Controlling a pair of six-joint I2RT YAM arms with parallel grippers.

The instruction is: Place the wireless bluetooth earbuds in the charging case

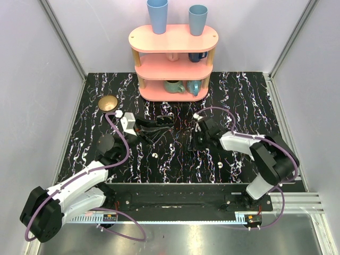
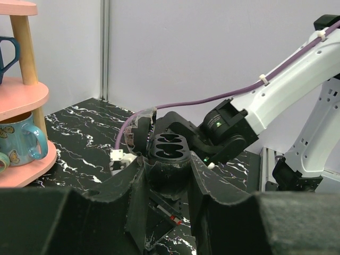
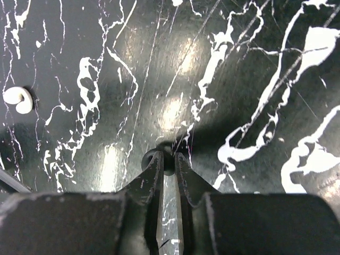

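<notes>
My left gripper [image 1: 166,126] is shut on the black charging case [image 2: 169,150], holding it up off the table. The case's lid [image 2: 139,133] stands open, clear tape clings to it, and dark hollows show inside. Low over the dark table points my right gripper, its fingers separated by only a narrow gap. A small black earbud [image 3: 150,158] shows at those fingertips, partly covered by the left finger. Whether the fingers press on it cannot be told. In the top view the earbud is lost against the dark surface.
Small white rounded pieces [image 1: 154,155] lie on the marble-patterned table, one [image 3: 19,100] left of the right gripper. A pink shelf [image 1: 172,66] with cups stands at the back, a gold bowl [image 1: 108,103] at back left. Open table lies right of the shelf.
</notes>
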